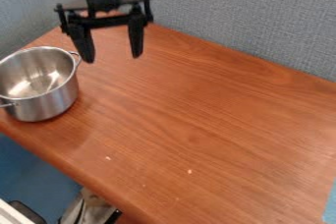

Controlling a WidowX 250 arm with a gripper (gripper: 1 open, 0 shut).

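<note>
My black gripper [110, 41] hangs open at the upper left above the wooden table [210, 120], its two fingers spread apart with nothing between them. Just left of it and lower in the view, a steel pot [39, 90] with side handles stands upright at the table's left edge. The pot looks empty, and the gripper is apart from it.
The table surface is bare to the right and front. A grey textured partition [250, 17] borders the back and left. Blue floor and some dark and white items show below the table's left edge.
</note>
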